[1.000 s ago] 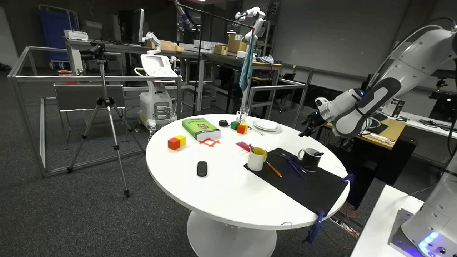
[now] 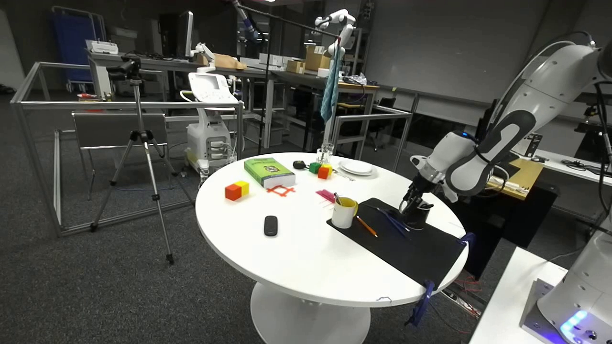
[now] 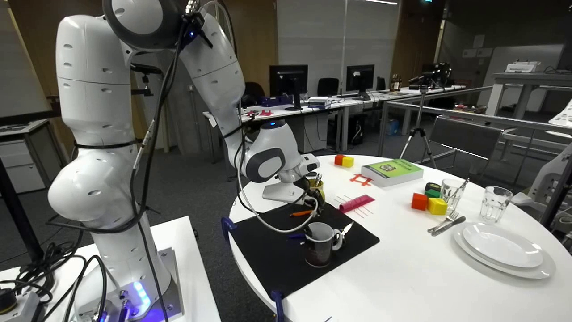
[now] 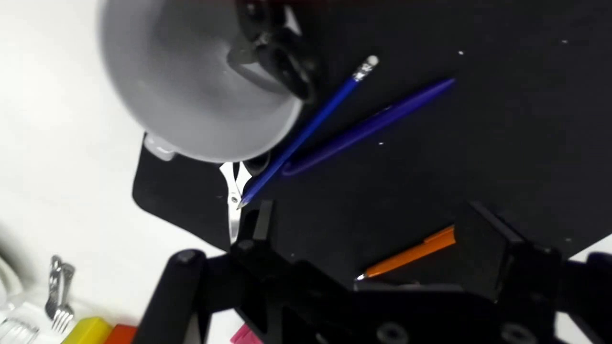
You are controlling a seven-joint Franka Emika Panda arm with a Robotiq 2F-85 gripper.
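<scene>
My gripper is open above the black mat (image 4: 355,212), its fingers spread wide and nothing held. An orange pen (image 4: 413,252) shows in the wrist view between and beyond the fingers, partly covered by the right one. Farther up that view lie a blue pencil (image 4: 312,123) and a purple-blue pen (image 4: 370,133). Scissors (image 4: 234,198) have their silver blades showing and lie partly under the mug's outline. A dark mug with a grey inside (image 4: 189,97) stands upright, holding something black-handled (image 4: 287,66). In exterior view 1, the gripper (image 2: 408,201) overlaps this mug.
A white-and-yellow mug (image 2: 343,213) with utensils stands at the mat's far edge. Beyond are a pink item (image 3: 356,203), coloured blocks (image 3: 419,201), a green book (image 3: 393,171), glasses (image 3: 495,204) and plates (image 3: 504,247). Clamps (image 2: 425,301) grip the table's edge.
My arm has come down from above the table, bringing the gripper low beside the dark mug. Items on the table look unmoved.
</scene>
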